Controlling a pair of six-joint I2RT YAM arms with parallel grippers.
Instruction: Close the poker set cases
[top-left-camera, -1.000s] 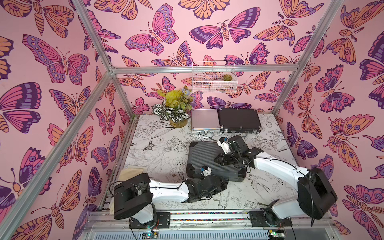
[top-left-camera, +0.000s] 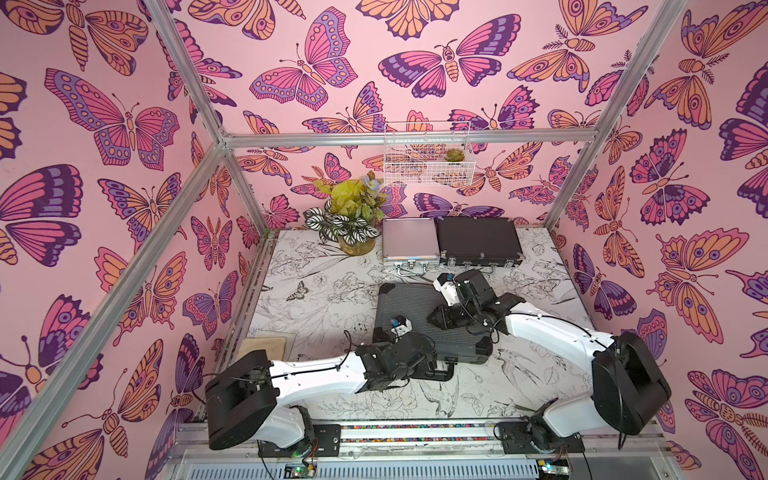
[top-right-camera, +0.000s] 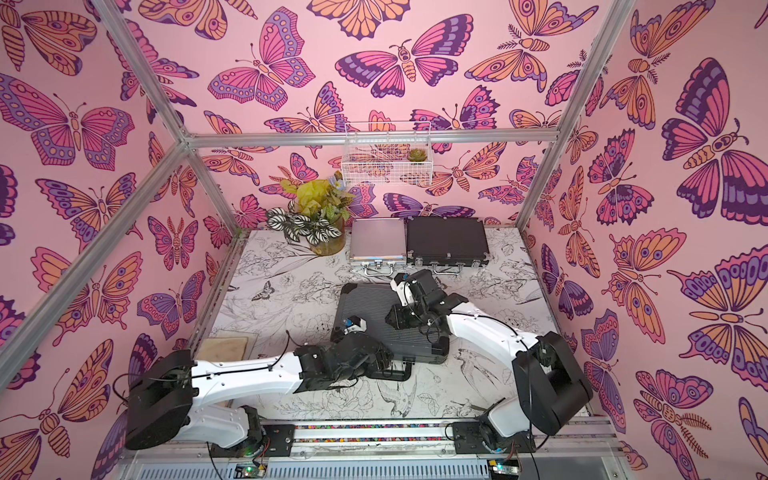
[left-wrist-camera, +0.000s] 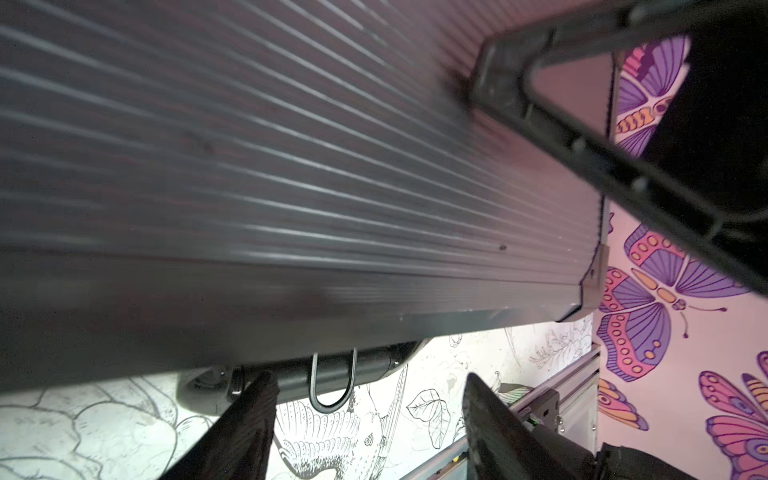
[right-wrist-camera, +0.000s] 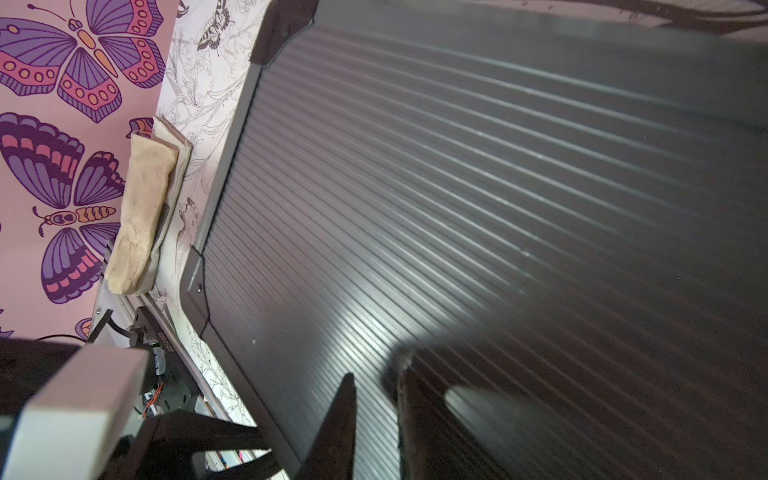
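The dark ribbed case (top-left-camera: 408, 308) lies flat in the middle of the table with its lid down. My left gripper stands open at the case's front side, fingers apart. In the left wrist view the black handle (left-wrist-camera: 292, 376) and a wire loop (left-wrist-camera: 332, 396) show below the lid's edge, partly between those fingers but farther off. Over the lid, my right gripper is shut to a narrow gap with its tips at the ribbed top; nothing shows clearly between them. Whether the front latches are fastened cannot be seen.
At the back stand a silver case (top-left-camera: 410, 240) and a black case (top-left-camera: 480, 238), both lids down. A potted plant (top-left-camera: 352, 212) is left of them. A beige cloth (top-left-camera: 264, 346) lies at the left edge. Bare table lies left of the ribbed case.
My left gripper has shifted left and slightly back from the case's front, uncovering the handle. The right arm and all cases look unmoved.
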